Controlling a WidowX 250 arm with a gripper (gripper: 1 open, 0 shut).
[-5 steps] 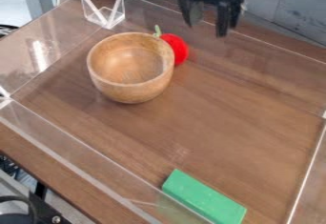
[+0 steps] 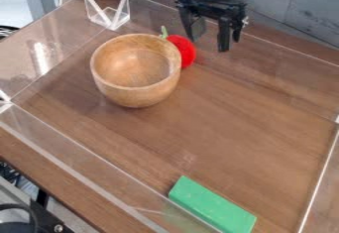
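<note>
The dark robot gripper (image 2: pixel 209 37) hangs at the top centre of the camera view, open, its fingers apart with nothing visible between them. Below and left of it a wooden bowl (image 2: pixel 133 83) stands on the table. A red round object (image 2: pixel 187 53) with a light green stem touches or sits just behind the bowl's right side, under the gripper. A green block (image 2: pixel 212 205) lies at the near edge, bottom centre.
Clear low walls edge the wooden table (image 2: pixel 252 118), with a small clear bracket (image 2: pixel 109 14) at the back left. The middle and right of the table are free.
The gripper has shifted slightly left and down and now shows sharply instead of blurred. The objects on the table have not moved.
</note>
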